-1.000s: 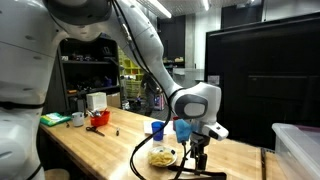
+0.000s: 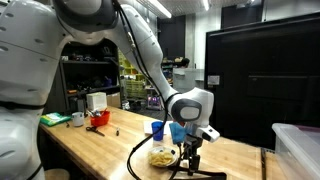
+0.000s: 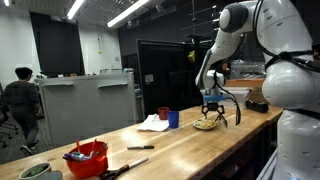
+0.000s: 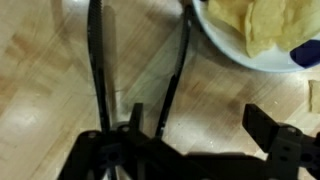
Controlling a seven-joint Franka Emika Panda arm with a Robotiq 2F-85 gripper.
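My gripper points down over the wooden table, its fingers wide apart and nothing held. Below it, in the wrist view, lies a black tong-like utensil with two long thin arms [image 4: 172,88]; one arm passes between my fingers and the other runs to the left of them. A pale plate [image 4: 232,42] with yellow chips [image 4: 262,22] fills the upper right corner. In exterior view 1 the gripper [image 2: 190,161] hangs low beside the chips [image 2: 161,157], above the dark utensil [image 2: 205,175]. Exterior view 2 has the plate of chips [image 3: 206,124] near the arm.
A blue cup [image 2: 157,129] stands behind the plate. A red basket [image 3: 86,158] with utensils, a black-handled tool [image 3: 124,168] and a white cloth [image 3: 154,123] lie farther along the table. A loose chip piece [image 4: 314,96] rests near the plate. Mid-table is mostly free.
My gripper has shifted a little to the left and slightly lower in exterior view 1, closer to the plate. Plate, chips and utensil appear unmoved.
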